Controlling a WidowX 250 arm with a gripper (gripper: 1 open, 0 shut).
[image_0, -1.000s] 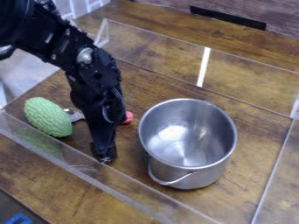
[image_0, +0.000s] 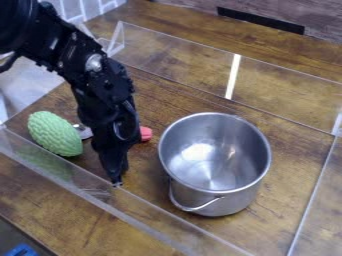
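Observation:
My black gripper (image_0: 115, 178) points down at the wooden table, low beside a clear plastic wall, between a green textured oval object (image_0: 54, 134) on the left and a steel pot (image_0: 214, 160) on the right. Its fingertips look shut, with nothing clear between them, though they are dark and small to see. A small red object (image_0: 146, 133) lies partly hidden behind the gripper, and a light item beside the green object is mostly covered.
Clear walls (image_0: 285, 82) enclose the work area. The table (image_0: 187, 70) is bare toward the back. A blue object (image_0: 19, 250) sits at the lower left corner, outside the front wall.
My gripper and wrist have shifted or turned slightly, uncovering a little more of the red object. The pot and green object look unmoved.

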